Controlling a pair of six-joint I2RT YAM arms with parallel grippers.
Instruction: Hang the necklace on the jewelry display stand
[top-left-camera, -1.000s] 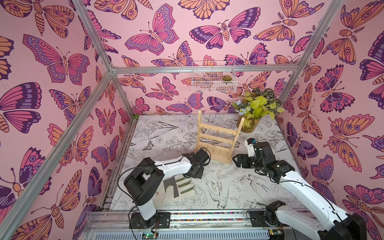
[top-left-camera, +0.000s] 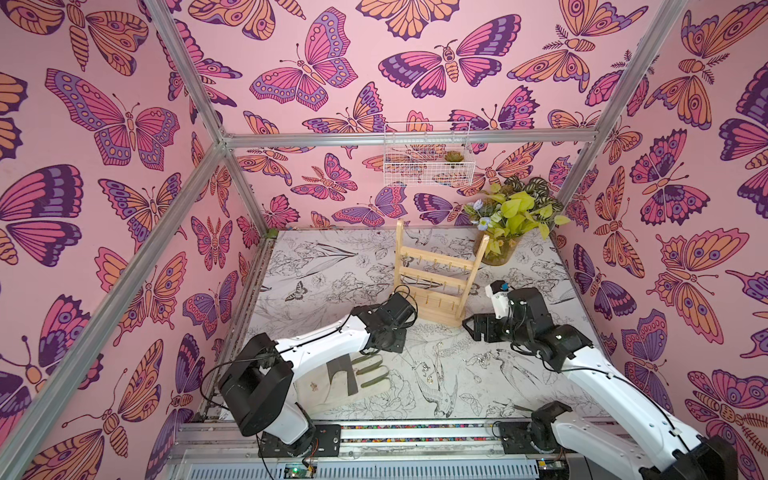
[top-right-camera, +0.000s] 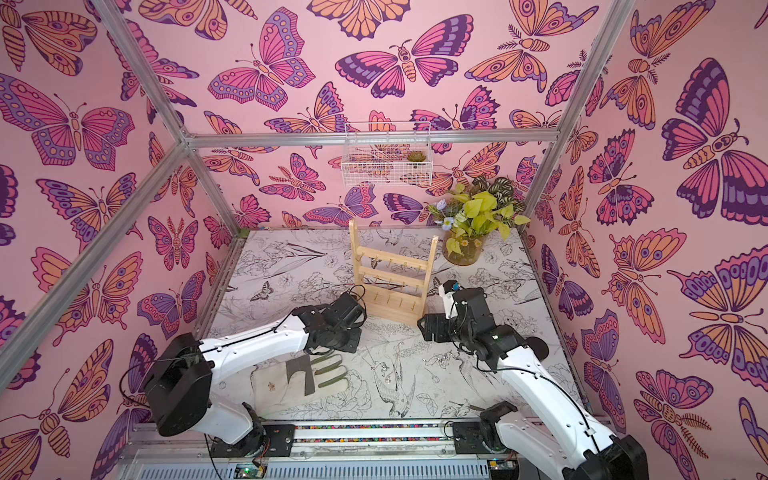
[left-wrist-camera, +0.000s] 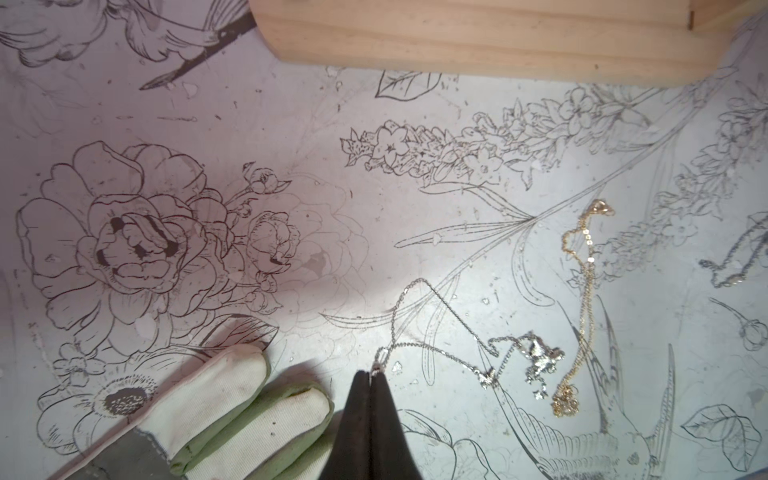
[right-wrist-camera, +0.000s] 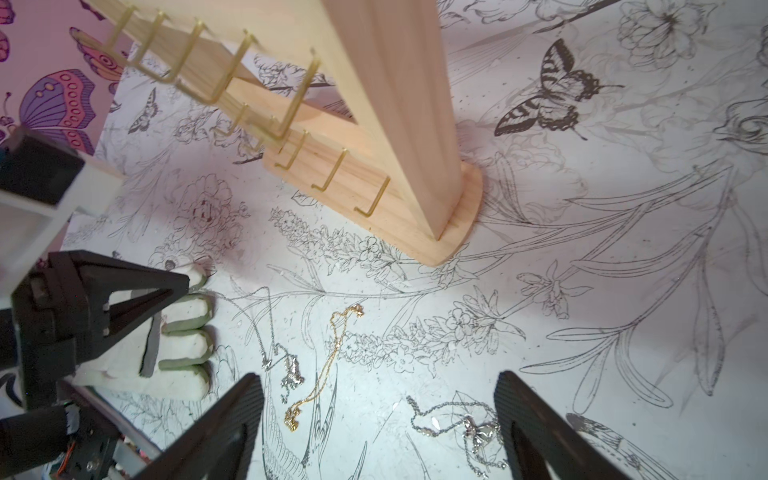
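Observation:
A silver chain (left-wrist-camera: 441, 350) lies loosely on the table in the left wrist view, its near end meeting the tips of my left gripper. Those fingers are shut; whether the thin chain is pinched between them I cannot tell. To its right is a gold chain (left-wrist-camera: 589, 296). Another silver necklace (right-wrist-camera: 478, 430) lies in front of my right gripper, whose fingers are spread wide with nothing between them. The wooden display stand (top-left-camera: 438, 279) stands upright behind both grippers, and its brass hooks (right-wrist-camera: 296, 100) look bare in the right wrist view.
A work glove (top-left-camera: 344, 384) lies flat under the left arm. The potted plant (top-left-camera: 512, 216) stands at the back right, and a wire basket (top-left-camera: 428, 168) hangs on the rear wall. Bare table surrounds the stand's right side.
The left arm's elbow has swung left and lower, while its gripper has shifted only slightly. My right gripper has moved a little, slightly lower in the view.

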